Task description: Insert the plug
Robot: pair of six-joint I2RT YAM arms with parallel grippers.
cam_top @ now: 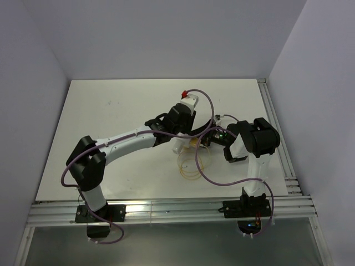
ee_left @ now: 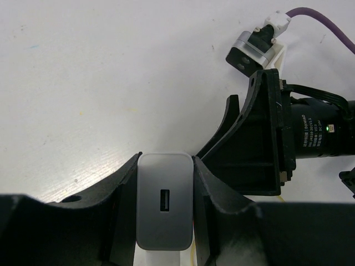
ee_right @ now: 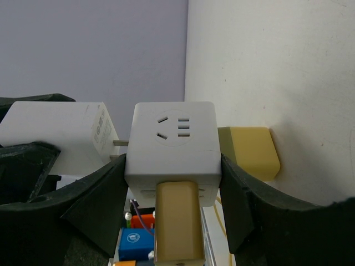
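In the left wrist view a white plug block (ee_left: 165,221) with a small dark slot sits between the fingers of my left gripper, which is shut on it. The right wrist view shows this plug's body (ee_right: 61,133) at left, its metal prongs (ee_right: 120,143) pointing at the left side of a white socket cube (ee_right: 173,124). Prong tips meet the cube's edge there; whether they have entered cannot be told. My right gripper has its fingers against both sides of the cube. Yellow parts (ee_right: 255,152) stick out from the cube.
A loop of yellow cord (cam_top: 190,173) lies on the white table (cam_top: 127,97) in front of the grippers. Purple cables (cam_top: 208,100) arc over both arms. Open table surface spreads behind and to the left.
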